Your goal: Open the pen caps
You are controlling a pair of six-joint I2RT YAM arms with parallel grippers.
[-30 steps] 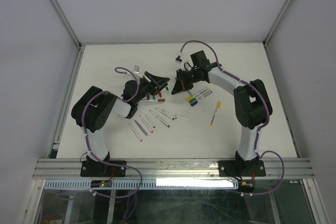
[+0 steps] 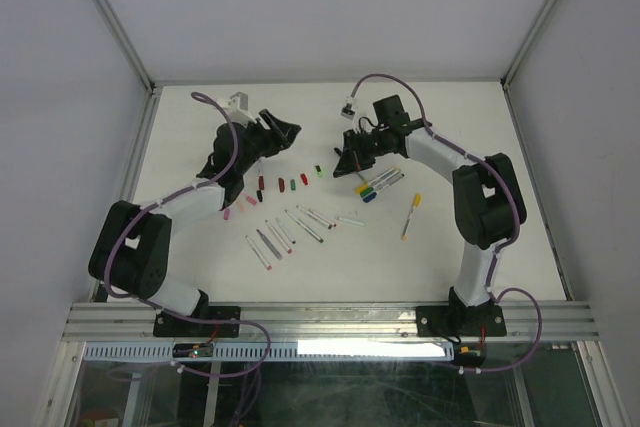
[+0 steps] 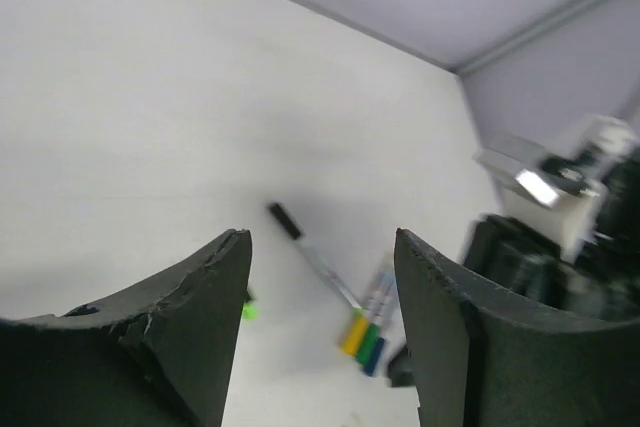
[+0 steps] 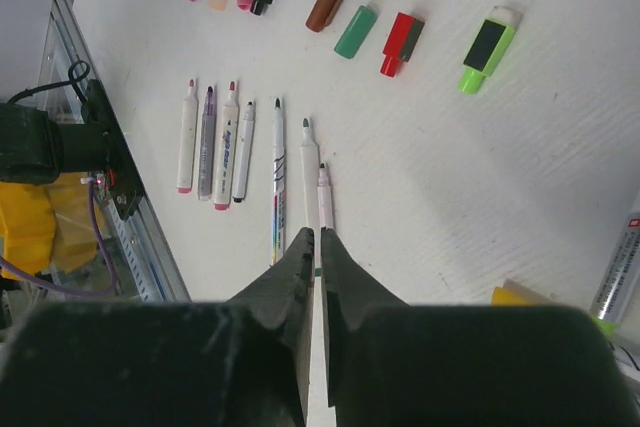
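My left gripper (image 2: pixel 283 132) stands open over the back middle of the table; in the left wrist view table, pens and my right gripper show past its fingers (image 3: pixel 215 292). My right gripper (image 2: pixel 340 173) points down just left of the capped pens; in the right wrist view its tips nearly meet, a thin gap between them and nothing seen held. Several pens without caps (image 4: pixel 227 152) lie in a row. Loose caps include a green (image 4: pixel 355 32), a red (image 4: pixel 402 44), a brown and a light green one (image 4: pixel 490 49).
Yellow-, green- and blue-ended pens (image 2: pixel 385 184) lie side by side under the right arm. A pen with an orange cap (image 2: pixel 411 212) lies alone to the right. A pen with a black end (image 3: pixel 283 217) lies partly under my right gripper. The front strip of table is clear.
My left gripper has moved back and left, away from my right gripper, which has shifted slightly right. The brown-ended pen seen between them about a second ago is no longer there.
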